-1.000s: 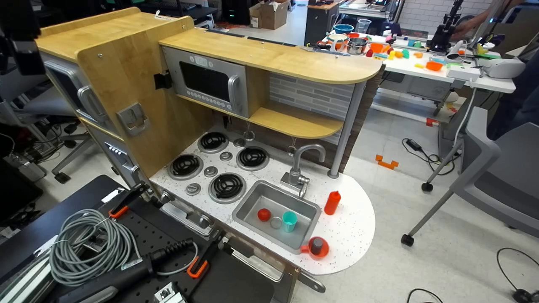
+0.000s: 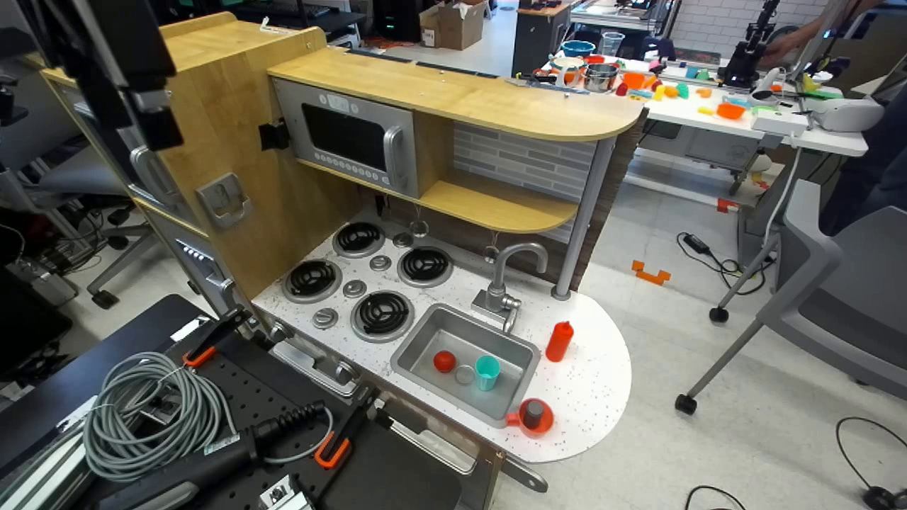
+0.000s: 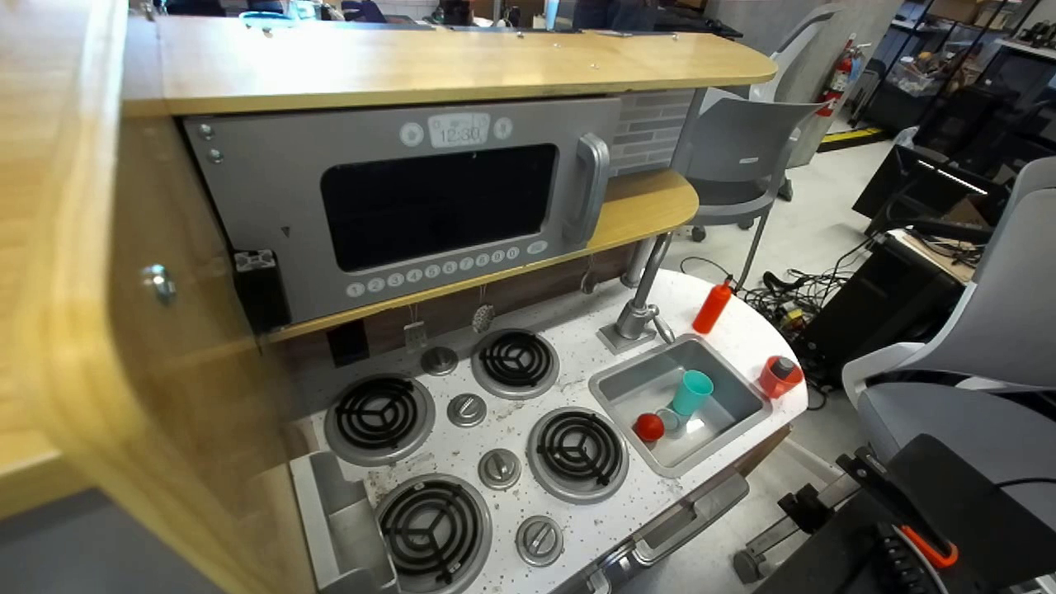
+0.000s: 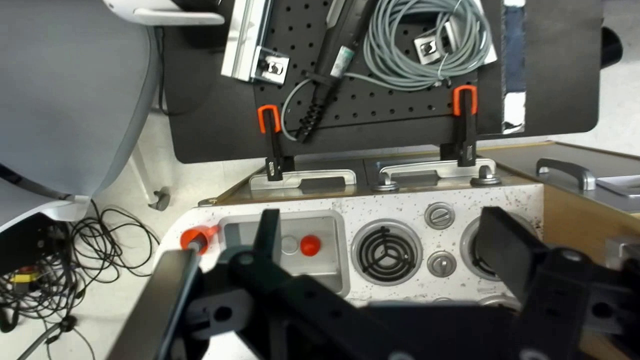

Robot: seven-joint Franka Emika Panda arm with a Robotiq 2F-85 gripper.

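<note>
In the wrist view my gripper stands open, its two dark fingers wide apart with nothing held between them. It is high above the toy kitchen; the dark arm hangs at the upper left of exterior view 1. In the grey sink (image 2: 429,321) lie a red ball-like item (image 2: 443,361) and a teal cup (image 2: 487,372), with the sink drain between them. A red bottle (image 2: 558,341) stands on the counter right of the sink. Near the sink's front right corner is a red cup with a handle (image 2: 544,422), a dark object inside it.
Several black stove burners (image 3: 577,447) and grey knobs (image 3: 499,467) lie left of the sink. A microwave (image 3: 445,203) and shelf overhang the counter's back. The faucet (image 2: 503,276) rises behind the sink. A black table (image 2: 400,472) with coiled cable (image 2: 153,408) borders the front.
The arm has moved further into exterior view 1 at the upper left, now covering part of the wooden cabinet. The items in the sink and on the counter have not moved.
</note>
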